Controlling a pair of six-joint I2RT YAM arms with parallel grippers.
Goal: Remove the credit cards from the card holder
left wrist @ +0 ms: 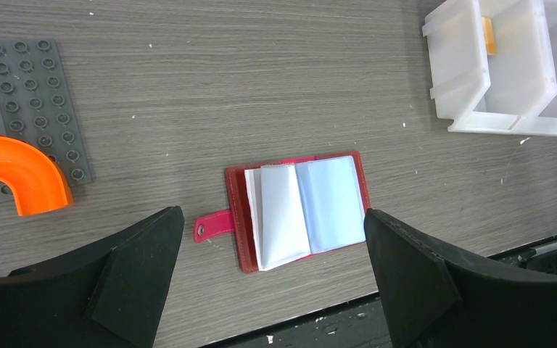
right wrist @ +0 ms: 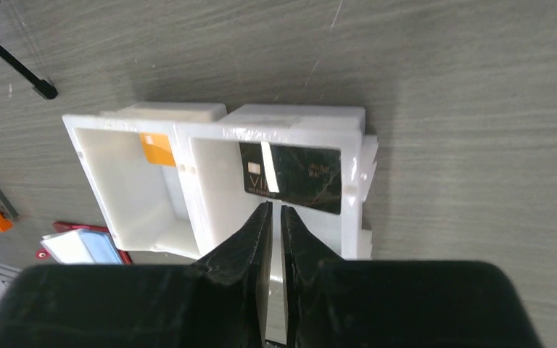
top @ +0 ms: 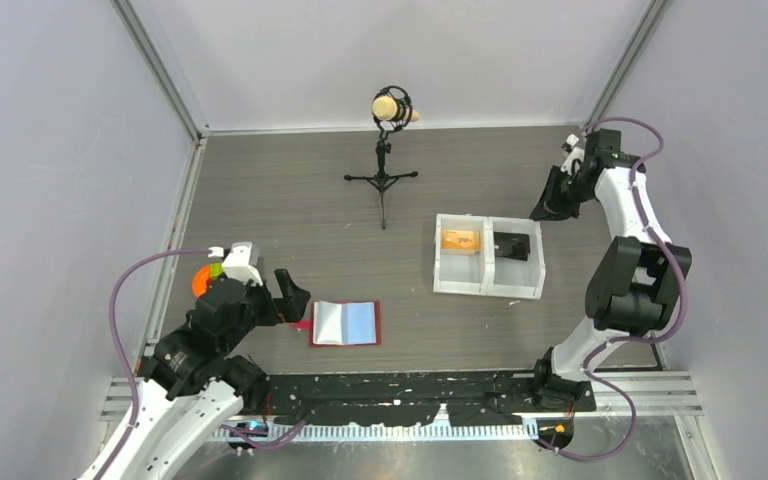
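The card holder lies spread open on the table below my left gripper, which stands open above it with nothing between its fingers. White and light-blue flaps or cards show against its dark red cover. A black card with a chip lies in the right compartment of the white tray; an orange card rests in the left compartment. My right gripper is at the tray's back right corner. Its fingers nearly meet, with a narrow see-through gap and nothing visible between them.
A black tripod with a cream-coloured top stands at the back middle. At the left is a grey studded plate with an orange curved piece. The table between card holder and tray is clear.
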